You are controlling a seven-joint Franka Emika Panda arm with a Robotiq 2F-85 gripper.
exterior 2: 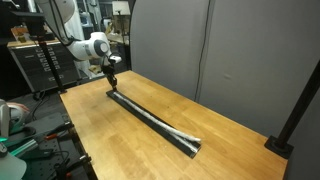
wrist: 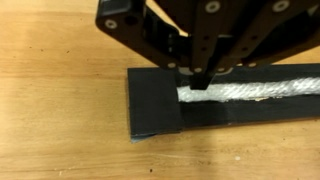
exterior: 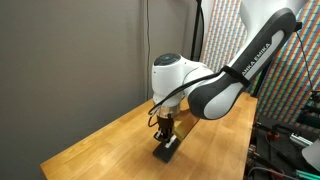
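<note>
A long black strip (exterior 2: 135,106) lies across the wooden table with a whitish, woven rope-like band (exterior 2: 170,129) along its middle. In the wrist view the band (wrist: 255,91) ends against a plain black block-like end (wrist: 153,101) of the strip. My gripper points down over the strip near this end, its narrow fingertips close together beside the band's end. It is shut, and nothing clearly shows between the fingers. Whether the tips touch the band cannot be made out. In exterior view 1 the arm hides much of the strip, leaving its dark near end (exterior: 166,151) visible.
The wooden table (exterior 2: 230,115) is bare around the strip. A grey partition (exterior: 80,60) stands along one side. A dark post (exterior 2: 291,110) rises at the table's far right corner in exterior view 2.
</note>
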